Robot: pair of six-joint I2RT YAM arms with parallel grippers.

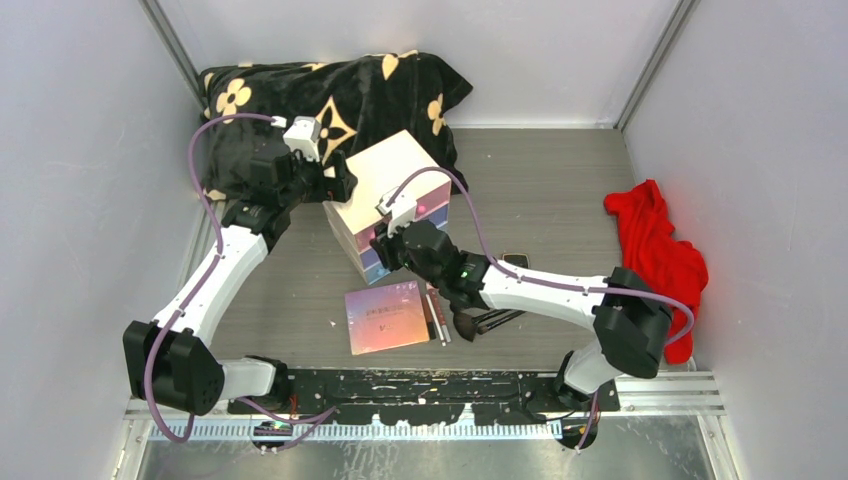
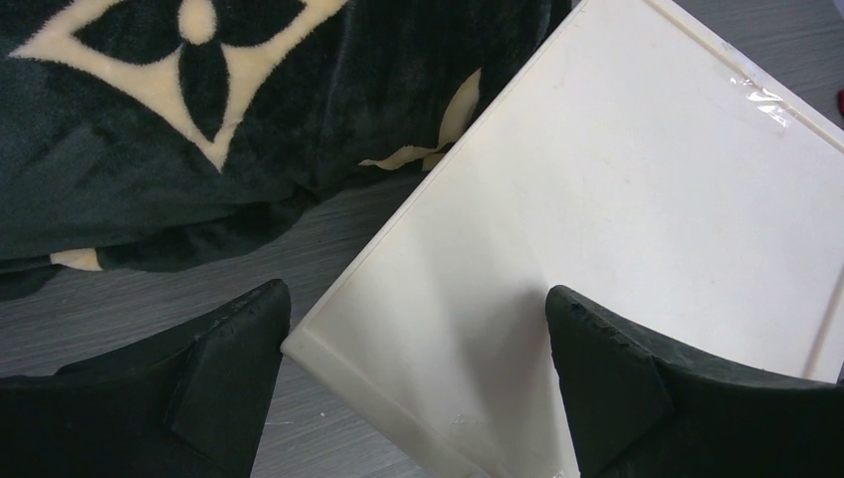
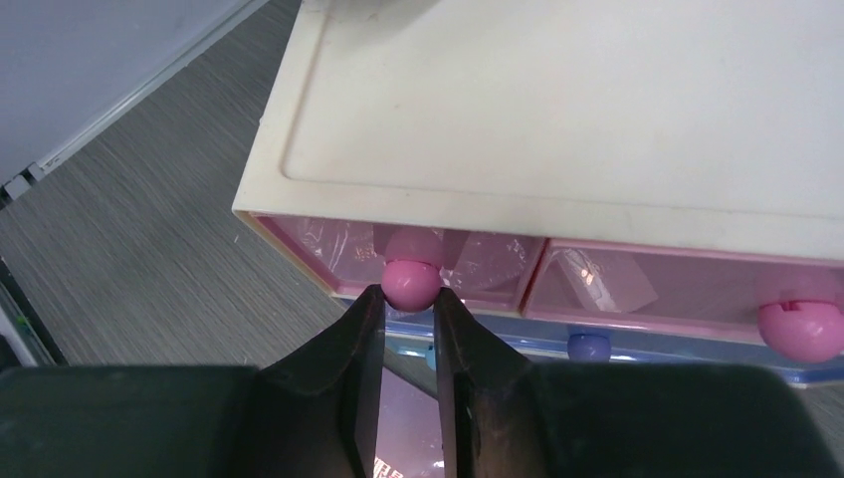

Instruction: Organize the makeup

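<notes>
A white drawer box (image 1: 387, 166) with pink and blue drawers stands at centre. My left gripper is open at a top corner of the box. In the right wrist view my right gripper has its fingertips close together at the pink knob (image 3: 411, 277) of a top drawer; whether they grip it is hard to tell. A gradient palette (image 1: 385, 318), pencils (image 1: 437, 318) and brushes (image 1: 485, 322) lie in front of the box.
A dark patterned blanket (image 1: 280, 90) lies behind and left of the box, a red cloth (image 1: 650, 230) at the right. The floor right of the box is clear except for a small dark compact and the red cloth.
</notes>
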